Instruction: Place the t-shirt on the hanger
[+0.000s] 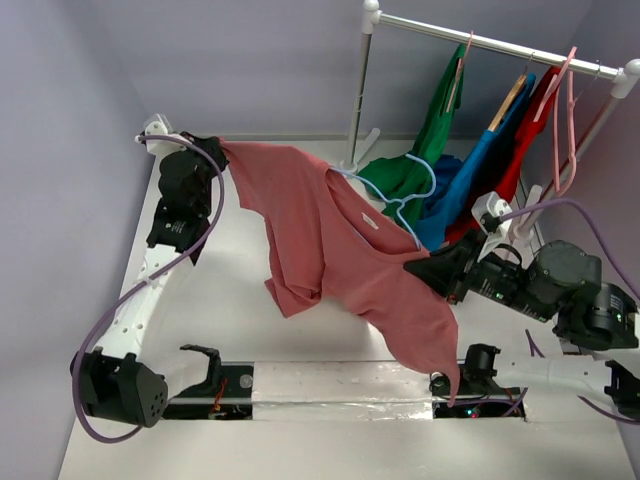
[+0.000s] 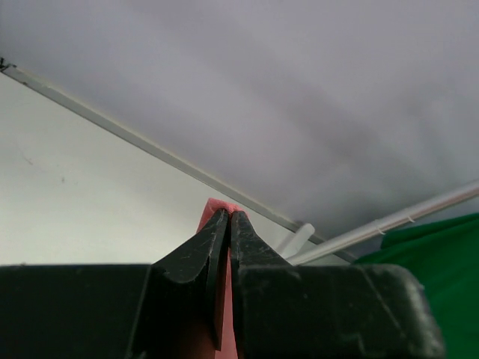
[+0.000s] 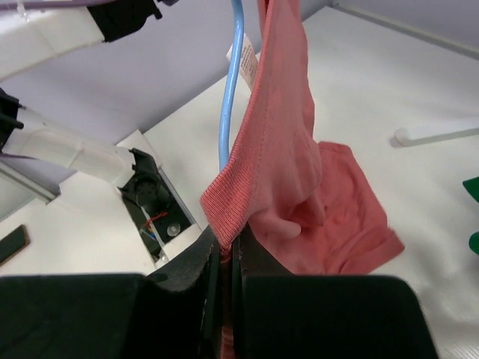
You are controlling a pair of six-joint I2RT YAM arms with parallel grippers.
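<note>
Stretched between my two grippers hangs a pink-red t-shirt (image 1: 330, 235), its neckline and white label facing up. My left gripper (image 1: 222, 150) is shut on one end of the shirt at the back left; in the left wrist view a bit of red cloth (image 2: 215, 208) shows between its fingers. My right gripper (image 1: 425, 272) is shut on the shirt near the collar together with a light blue hanger (image 1: 415, 200). In the right wrist view the hanger's blue rod (image 3: 230, 97) runs down beside the collar cloth (image 3: 247, 183) into the fingers. The hanger partly stands out of the neckline; whether its ends sit inside the shoulders is hidden.
A clothes rack's white rail (image 1: 490, 43) stands at the back right, with a green shirt (image 1: 435, 130), a blue shirt (image 1: 480, 165), a red shirt (image 1: 515, 150) and an empty pink hanger (image 1: 570, 130). The table's left half is mostly clear.
</note>
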